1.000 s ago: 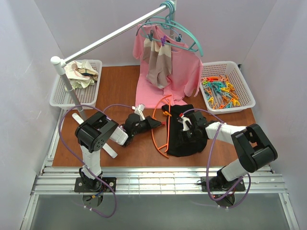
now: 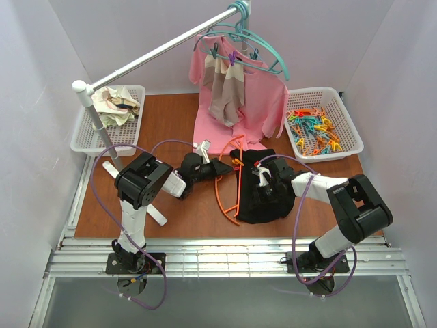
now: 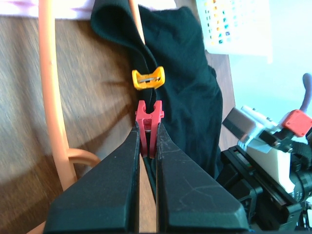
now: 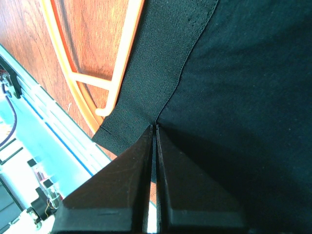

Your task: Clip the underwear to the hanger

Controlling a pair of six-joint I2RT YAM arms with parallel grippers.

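Black underwear point(image 2: 266, 208) lies on the table beside an orange hanger point(image 2: 220, 198), its left edge over the hanger's bar. A yellow clip point(image 3: 148, 78) grips that edge around the bar. My left gripper is shut on a red clip point(image 3: 156, 119), held at the same edge just below the yellow clip in the left wrist view. My right gripper is shut on top of the black cloth near the hanger; whether any fabric is pinched between its fingertips I cannot tell.
A basket point(image 2: 350, 143) of coloured clips is at right, a basket point(image 2: 80, 137) with cloth at left. A white rack point(image 2: 160, 49) carries hung pink and beige garments at the back. A white bar point(image 2: 153, 212) lies under my left arm.
My left gripper has edged slightly toward the cloth's edge and up in the top view with the red clip. The right arm is nearly still.
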